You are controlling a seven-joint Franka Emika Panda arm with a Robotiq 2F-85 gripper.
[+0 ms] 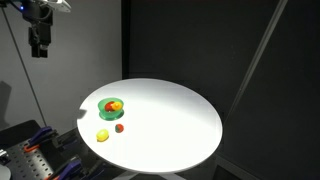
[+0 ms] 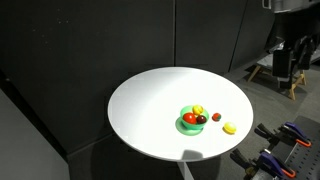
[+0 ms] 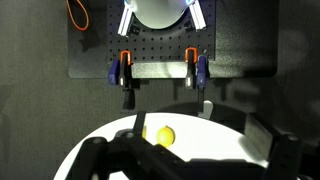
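High at the left, well above the floor and clear of the table, hangs my gripper (image 1: 40, 51). In the wrist view the gripper has its dark fingers wide apart, with nothing held between them. A green bowl (image 1: 111, 109) with red and yellow-orange fruit in it stands on the white table. Outside the bowl lie a yellow fruit (image 1: 102, 135) and a small red one (image 1: 119, 128), apart from each other. From above, the yellow fruit (image 3: 165, 136) appears near the table's edge; the bowl cannot be made out there.
Most of the oval white table (image 2: 150, 105) is bare. The robot's perforated base plate (image 3: 160, 45) with orange-and-blue clamps lies off the table's edge. A chair (image 2: 285, 60) stands behind at the right.
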